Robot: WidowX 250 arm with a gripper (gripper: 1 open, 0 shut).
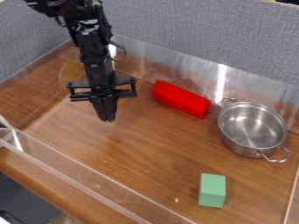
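Observation:
My black gripper [105, 112] hangs at the upper left of the wooden table, pointing down, its fingertips shut with nothing visible between them. A red block [180, 99] lies to its right, and behind the arm a yellow object [72, 72] is partly hidden. A steel pot [253, 131] with two handles stands at the right, and a green block [212, 191] lies at the lower right.
Clear walls [187, 66] bound the table at the back. The centre and lower left of the wooden surface [128, 162] are bare.

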